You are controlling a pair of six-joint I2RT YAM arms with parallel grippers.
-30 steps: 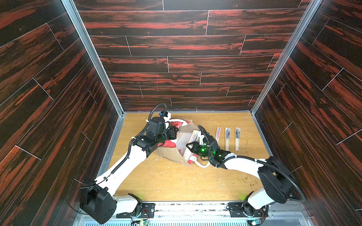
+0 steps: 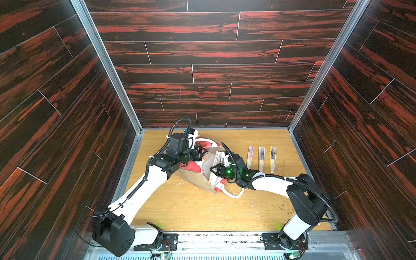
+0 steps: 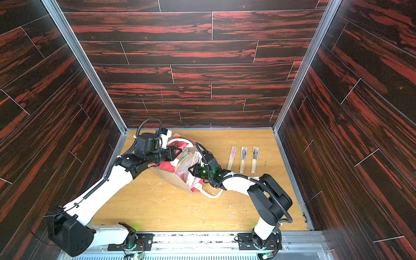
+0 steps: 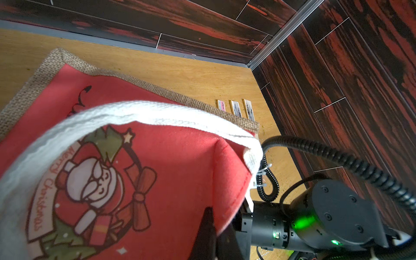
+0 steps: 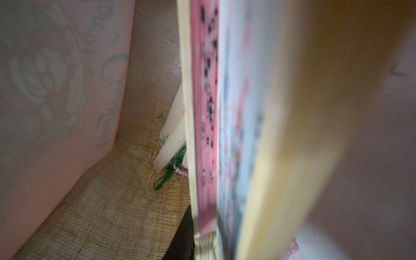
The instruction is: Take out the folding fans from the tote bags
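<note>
The tote bag [image 2: 195, 177], red with burlap sides, stands with its mouth spread. My left gripper [image 2: 204, 151] is shut at its left rim; in the left wrist view the red cloth [image 4: 164, 182] runs down to its dark fingers [image 4: 202, 238]. My right gripper [image 2: 213, 171] is at the right side of the mouth, against a folding fan [image 5: 204, 108] with pink and pale blue folds and wooden guards. One dark finger [image 5: 181, 238] shows beside that fan; the other is hidden. Deeper inside, wooden fan ends [image 5: 170, 149] with a green tassel [image 5: 166, 173] lie on the burlap.
Three folding fans, one pink [image 2: 250, 156] and two dark-printed [image 2: 261, 158] [image 2: 273, 158], lie side by side on the table right of the bag. A white handle loop [image 2: 234, 192] hangs at the bag's front. The table's front [image 2: 208, 216] is clear.
My right gripper has shifted left and slightly down, and its arm has bent further. The upright fan and the bag's right rim have shifted left too. The left arm has barely moved.
</note>
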